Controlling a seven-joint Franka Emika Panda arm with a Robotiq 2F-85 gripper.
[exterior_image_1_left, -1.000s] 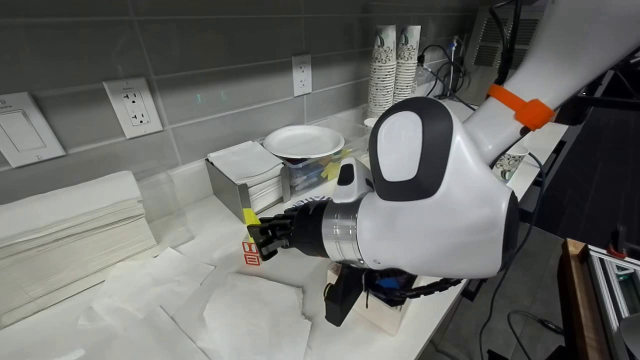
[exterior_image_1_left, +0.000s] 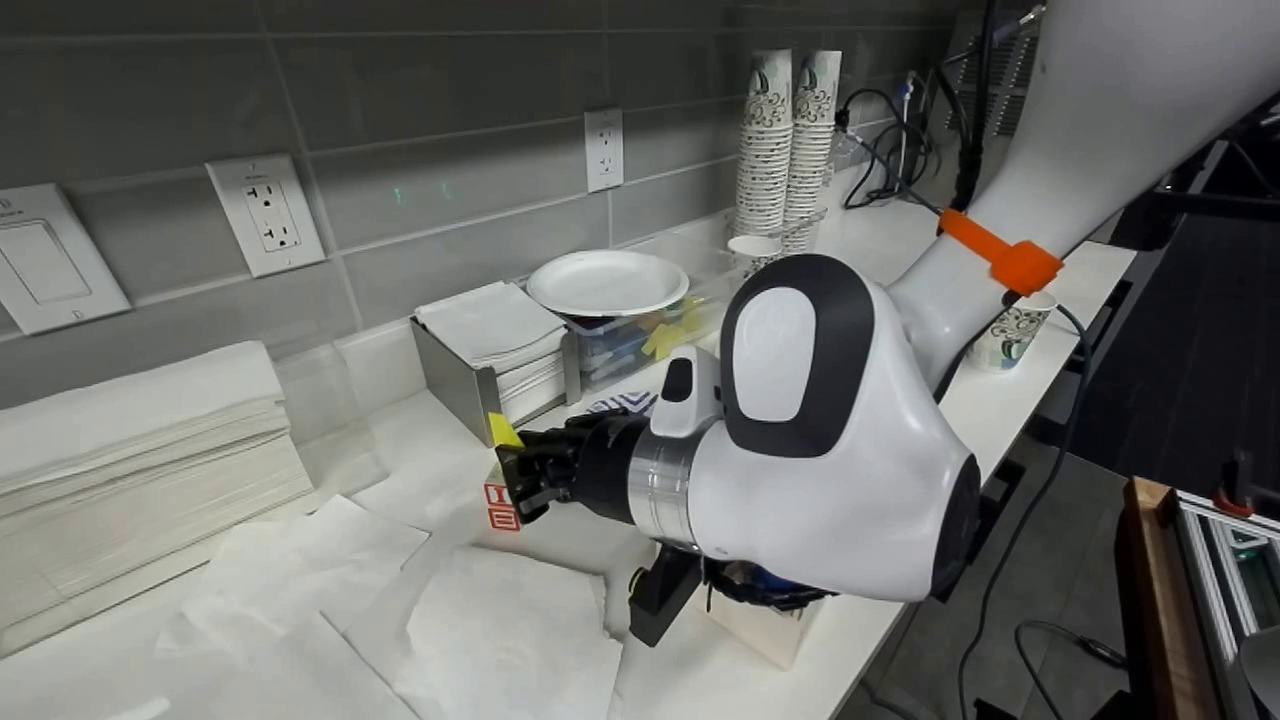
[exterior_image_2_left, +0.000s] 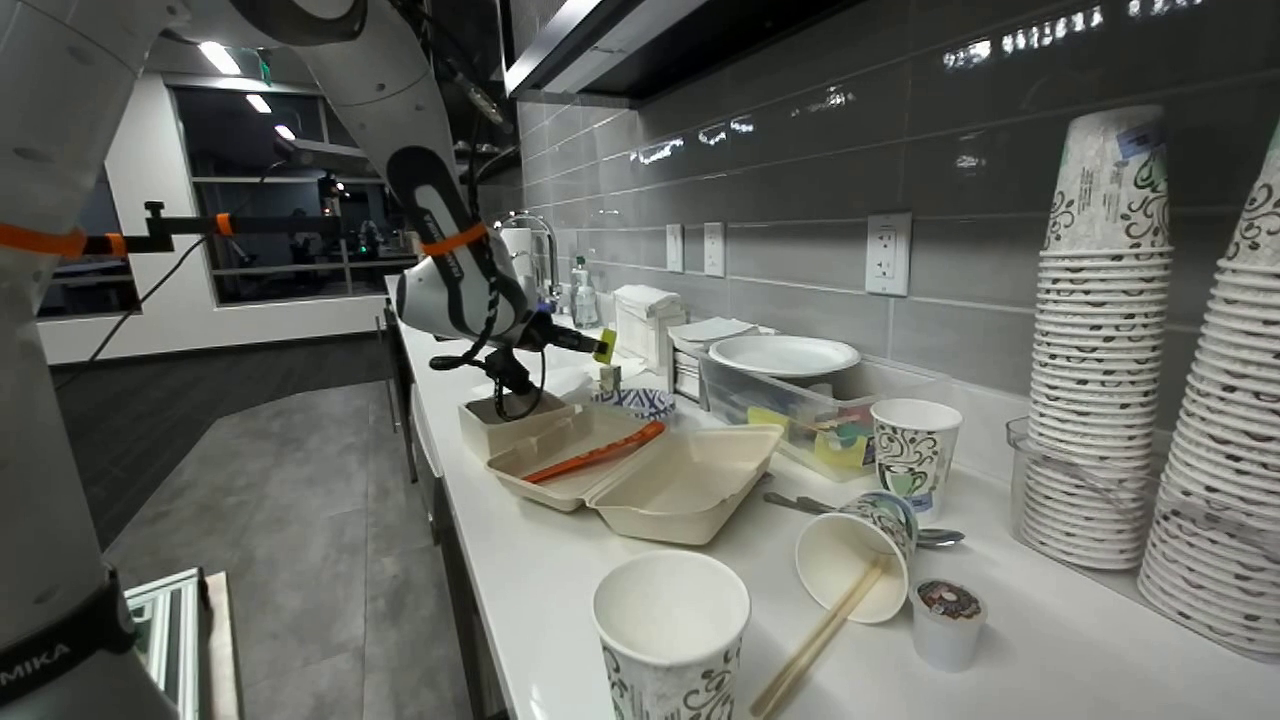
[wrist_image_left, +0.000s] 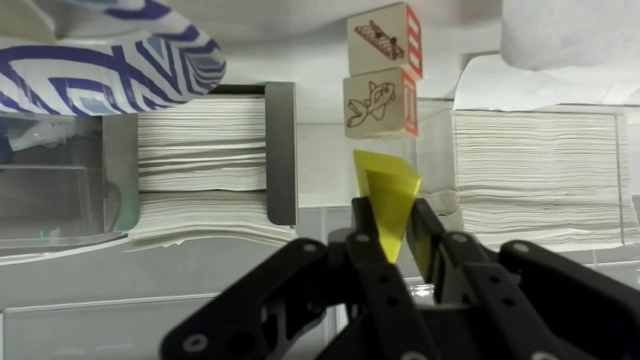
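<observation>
A small yellow piece (wrist_image_left: 390, 195) is pinched in my gripper, its free end jutting out past the fingertips in the wrist view. In exterior view 1 the same yellow shows at the tip of the shut gripper (exterior_image_1_left: 528, 470). Two wooden blocks are stacked on the counter: the fish block (wrist_image_left: 376, 105) and another block (wrist_image_left: 378, 42) with a brown drawing, both with red-marked sides. Exterior view 1 shows the stack's red-marked faces (exterior_image_1_left: 503, 516) just below the fingers, which partly cover it. Whether the yellow piece touches the stack is unclear.
A metal holder (exterior_image_1_left: 456, 368) of napkins stands behind the blocks, with a larger napkin stack (exterior_image_1_left: 144, 480) at the left. A patterned bowl (wrist_image_left: 114, 66) is close by. An open takeout box (exterior_image_2_left: 690, 480), a pale bin (exterior_image_2_left: 480, 432) and paper cups (exterior_image_2_left: 672, 624) occupy the counter.
My arm's wrist has moved left and down in exterior view 1, tilting the hand. The fingertips and yellow piece have shifted only slightly. The blocks stay stacked in the same place.
</observation>
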